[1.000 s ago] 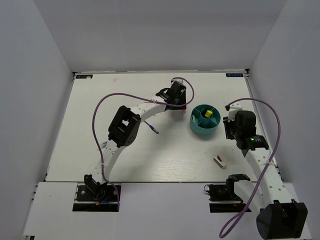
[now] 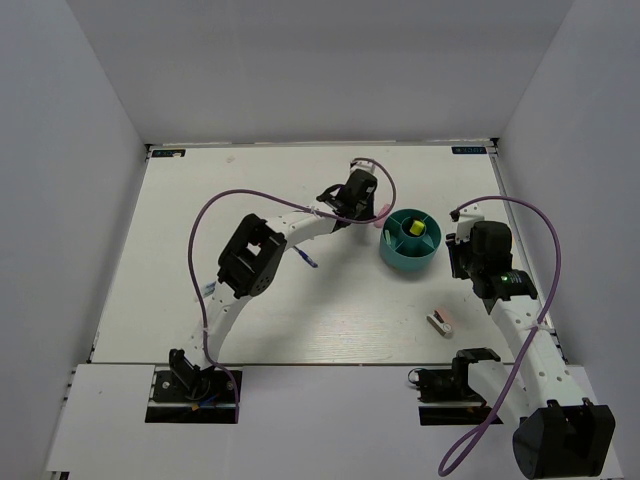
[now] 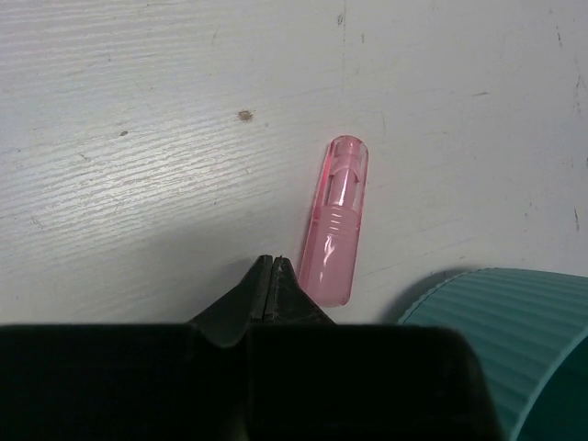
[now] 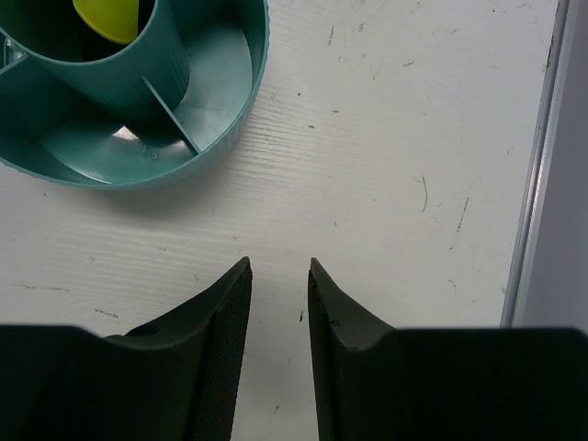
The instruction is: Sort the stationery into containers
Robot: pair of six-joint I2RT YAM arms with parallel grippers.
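A pink, partly clear capped piece (image 3: 336, 225) lies on the white table just right of my left gripper's fingertips. My left gripper is shut, its fingertips together and nothing visible between them. In the top view the pink piece (image 2: 383, 213) is near the left rim of the round teal organizer (image 2: 407, 263). This divided container holds a yellow item (image 2: 417, 228) in its central cup. To the organizer's right, my right gripper stands open over bare table, with nothing between its fingers.
A blue pen (image 2: 306, 258) lies beside the left arm. The stapler-like item (image 2: 440, 322) rests at the front right, and a light blue item (image 2: 208, 289) is partly hidden by the left arm. The back left of the table is clear.
My left gripper has shifted slightly to the right. Its fingers closed just beside the pink piece and missed it. The pink piece now shows farther right, nearer the organizer, and slanted. The right arm stays still.
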